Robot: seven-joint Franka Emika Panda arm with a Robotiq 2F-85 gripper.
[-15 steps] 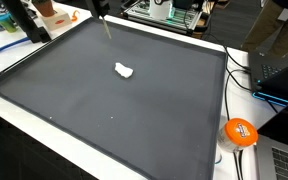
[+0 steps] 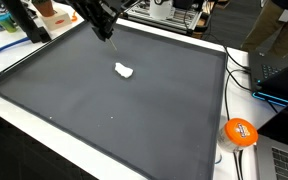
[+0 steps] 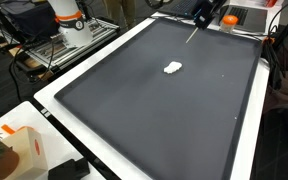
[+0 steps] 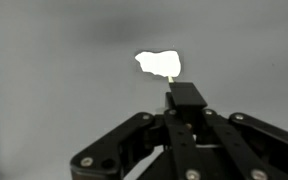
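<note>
A small white, irregular lump (image 2: pixel 123 70) rests on the dark grey board (image 2: pixel 134 110). In exterior view 2 the same white lump (image 3: pixel 172 67) lies about midway across the board, toward its far edge. My gripper (image 2: pixel 109 36) hangs over the board, behind the lump in exterior view 1. A thin, pale stick (image 3: pixel 192 35) slants down from its fingers. From the wrist view, my gripper is shut, and the yellowish end of the stick (image 4: pixel 171 79) shows just past the fingers, by the lump's lower edge. Whether stick and lump touch is unclear there; exterior view 1 shows a gap between them.
An orange-lidded jar (image 2: pixel 238 134) stands off the board's right side, near a laptop (image 2: pixel 281 158). Cables run along that side. Past the far left corner is a cluttered shelf with a small pot (image 2: pixel 46 8). Most of the board is bare.
The gripper and stick have come forward from the board's far edge in exterior view 1, closer to the white lump. The lump has stayed in place.
</note>
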